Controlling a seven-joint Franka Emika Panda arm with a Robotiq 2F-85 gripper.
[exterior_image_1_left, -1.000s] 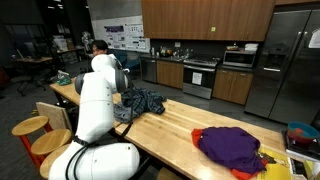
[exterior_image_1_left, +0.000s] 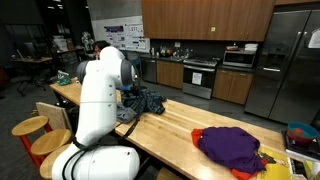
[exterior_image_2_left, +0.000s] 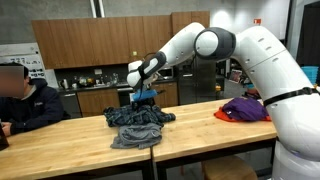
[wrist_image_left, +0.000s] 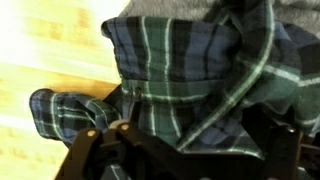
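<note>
A dark plaid cloth (wrist_image_left: 180, 60) in green, navy and white lies crumpled on the wooden table, filling much of the wrist view. In exterior view 2 the plaid cloth (exterior_image_2_left: 125, 114) lies behind a folded grey cloth (exterior_image_2_left: 138, 136). A patch of grey cloth (wrist_image_left: 298, 14) also shows at the top right of the wrist view. My gripper is open above the plaid cloth, one finger at each side of the lower frame. The cloth shows between the fingers, not gripped. Exterior view 2 has the gripper (exterior_image_2_left: 145, 97) low, near the pile.
A purple cloth (exterior_image_1_left: 230, 147) with red and yellow cloths lies at the table's other end. Between it and the plaid pile, the table (exterior_image_1_left: 180, 120) is bare. A person (exterior_image_2_left: 30, 100) sits at the left in exterior view 2. Stools (exterior_image_1_left: 45, 140) stand beside the table.
The arm has moved down and towards the plaid cloth over the last second in exterior view 1. The cloths look unmoved.
</note>
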